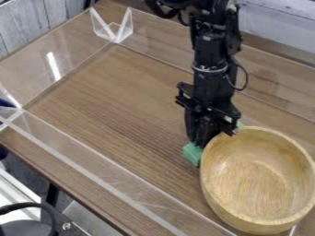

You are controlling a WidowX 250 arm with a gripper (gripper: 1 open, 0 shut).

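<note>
A black robot arm hangs from the top of the view, its gripper point(204, 129) low at the upper-left rim of a large tan wooden bowl point(256, 189). A small green object point(193, 153) lies on the wooden table just left of the bowl, under the gripper. More green shows behind the gripper to the right. The fingertips are dark and crowded against the rim, so I cannot tell whether they are open or shut, or whether they touch the green object.
The wooden table point(105, 106) is clear on the left, with clear plastic edging along its left side. A white wire-like piece point(113, 26) stands at the back left. A white wall edge runs along the back right.
</note>
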